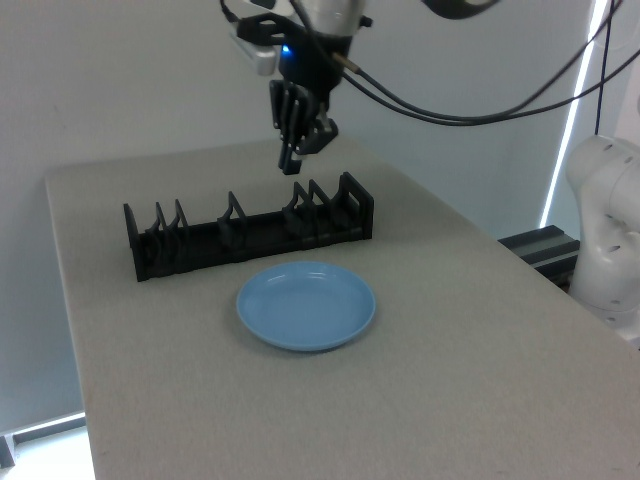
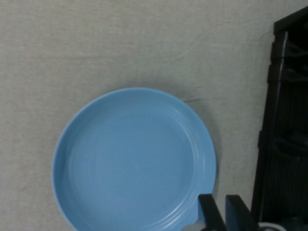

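Observation:
A light blue plate [image 1: 306,306] lies flat on the beige table, in front of a black rack [image 1: 250,240] with upright dividers. In the wrist view the plate [image 2: 134,154] fills the lower left, and the rack [image 2: 264,159] runs along the right edge. My gripper [image 1: 291,150] hangs in the air above the rack, behind and above the plate. Its two fingertips [image 2: 207,202] show at the bottom of the wrist view, close together, with nothing visible held; how far they are closed is unclear.
The table [image 1: 420,400] is clear at the front, left and right of the plate. A white robot arm [image 1: 605,220] stands beside the table's right edge, near a dark rail [image 1: 535,250]. Cables loop from my wrist toward the upper right.

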